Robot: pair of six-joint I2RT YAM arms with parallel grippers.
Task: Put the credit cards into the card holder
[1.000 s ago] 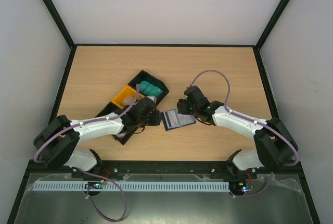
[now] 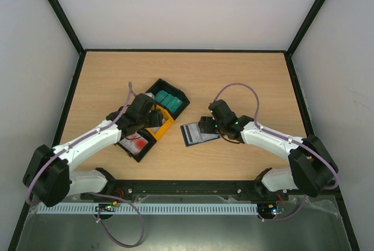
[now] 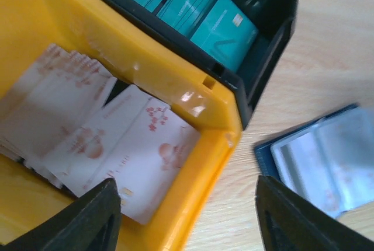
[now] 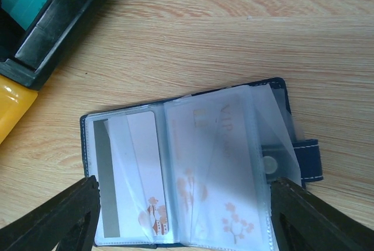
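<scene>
The card holder (image 4: 213,157) lies spread flat on the table, a dark blue cover with clear sleeves and a strap at its right edge. White cards with brown prints show through the sleeves. My right gripper hangs over it, fingers wide apart and empty. In the left wrist view, a yellow bin (image 3: 216,163) contains several white cards (image 3: 152,140) with orange prints. My left gripper hovers over that bin's right end, its fingers apart with nothing between them. The holder is partly seen at the right of that view.
A black bin (image 2: 186,97) with several teal cards (image 2: 168,100) stands behind the yellow one. Another black bin (image 2: 140,153) with red and white cards adjoins its front. Free table lies at the back and right.
My left arm has swung left from beside the card holder to over the yellow bin. The right arm has shifted only slightly; the holder lies in the same place.
</scene>
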